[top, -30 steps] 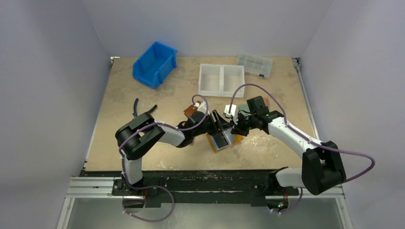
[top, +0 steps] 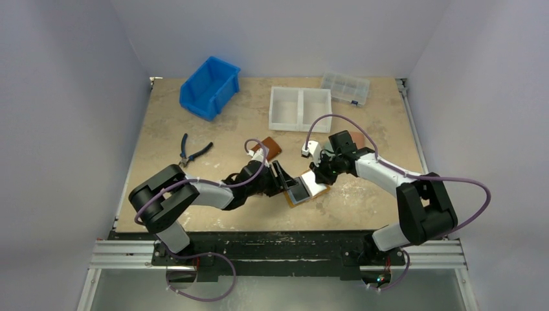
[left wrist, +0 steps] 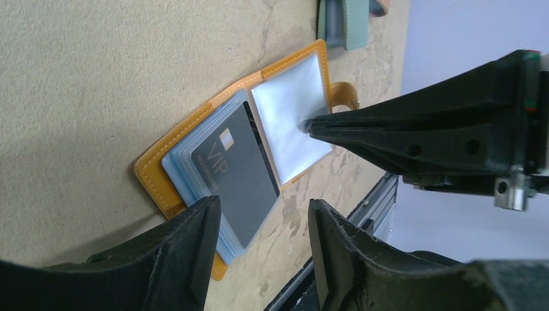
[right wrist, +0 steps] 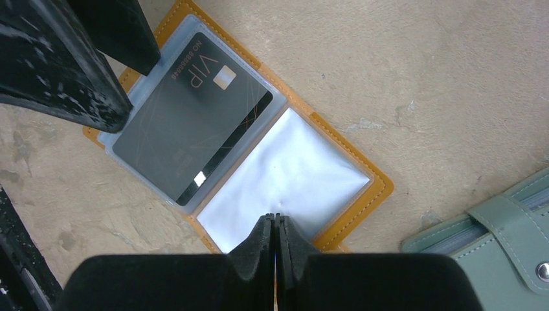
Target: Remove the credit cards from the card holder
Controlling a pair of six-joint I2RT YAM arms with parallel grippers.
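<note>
The tan card holder (right wrist: pixel 346 214) lies open on the table, with a dark VIP card (right wrist: pixel 188 123) in a clear sleeve on one half and a white surface (right wrist: pixel 278 168) on the other. My right gripper is shut, its tips down on the white half; whether anything is between them is hidden. My left gripper is open over the card half's edge, one finger beside the sleeve stack, nothing seen held between its fingers.
A green wallet (right wrist: pixel 485 246) lies beside the holder, brown items (top: pixel 270 146) behind my left arm. Pliers (top: pixel 191 155) lie left; a blue bin (top: pixel 209 87), white tray (top: pixel 285 107) and clear box (top: pixel 345 87) stand at the back.
Over the last second my left gripper has moved left, back from the right gripper, uncovering more of the card. The right arm has shifted slightly, its gripper staying at the holder.
</note>
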